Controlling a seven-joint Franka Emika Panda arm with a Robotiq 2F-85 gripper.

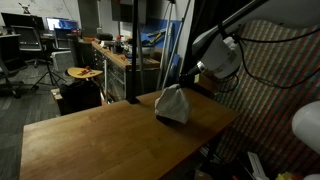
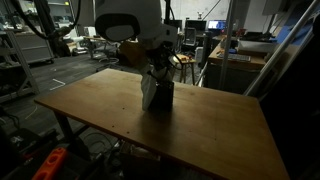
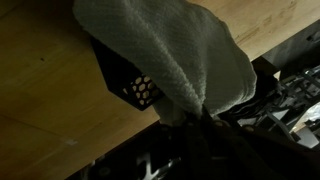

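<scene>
A pale grey cloth [image 1: 173,104] hangs bunched at its top from my gripper [image 1: 181,82], which is shut on it. In the wrist view the cloth [image 3: 170,45] gathers to a narrow fold at the dark fingers and spreads away toward the top. Partly covered by it is a black object [image 3: 125,75] with a perforated, honeycomb-like face. In exterior view 2, the cloth [image 2: 150,92] drapes in front of this black object [image 2: 164,99], which appears to stand on the table. Its full shape is hidden.
The wooden table [image 1: 95,140] is bare to the left of the cloth in exterior view 1. Exterior view 2 shows clear tabletop [image 2: 215,125] on its right side too. Thin upright poles [image 1: 168,45] stand behind the table's far edge.
</scene>
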